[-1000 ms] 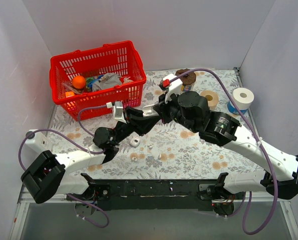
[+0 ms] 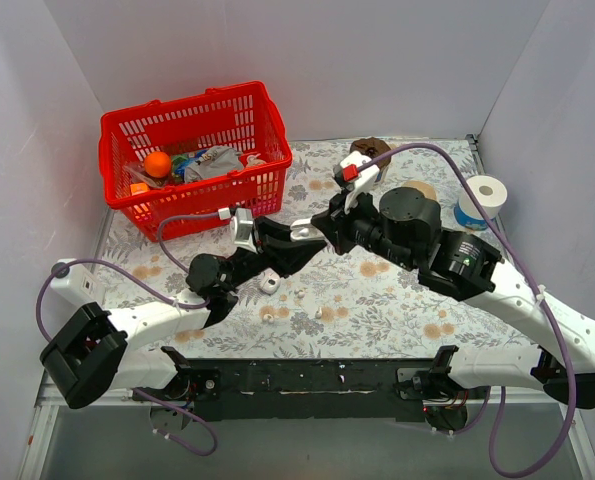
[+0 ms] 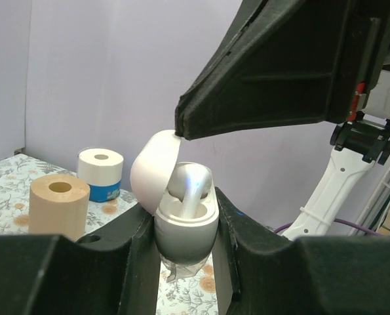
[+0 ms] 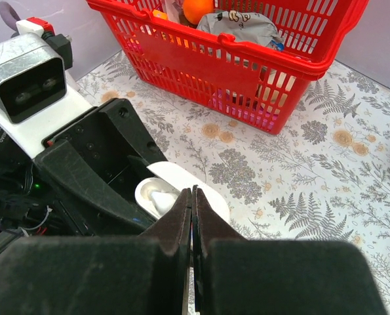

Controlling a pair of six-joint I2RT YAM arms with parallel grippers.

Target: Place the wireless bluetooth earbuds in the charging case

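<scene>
A white charging case point(image 3: 188, 239) is held upright in my left gripper point(image 2: 299, 246), which is shut on its body. Its lid point(image 3: 154, 169) stands raised, with the glossy hollow beside it exposed. At the lid's upper edge is the tip of my right gripper, shut with nothing showing between its fingers; whether it touches the lid is hard to tell. On the table below, small white pieces that look like earbuds point(image 2: 268, 318) lie scattered, one farther right point(image 2: 319, 313). A white rounded object point(image 2: 269, 283) rests near the left gripper.
Behind the left arm is a red basket point(image 2: 195, 190) with an orange and bags. A paper roll point(image 2: 485, 195), a tan roll point(image 3: 58, 203) and a brown-lidded jar point(image 2: 372, 150) stand at the back right. The patterned table front is mostly clear.
My right gripper and arm have shifted slightly rightward and toward the front. The left gripper with the case has edged a little the same way. The pieces on the table have stayed put.
</scene>
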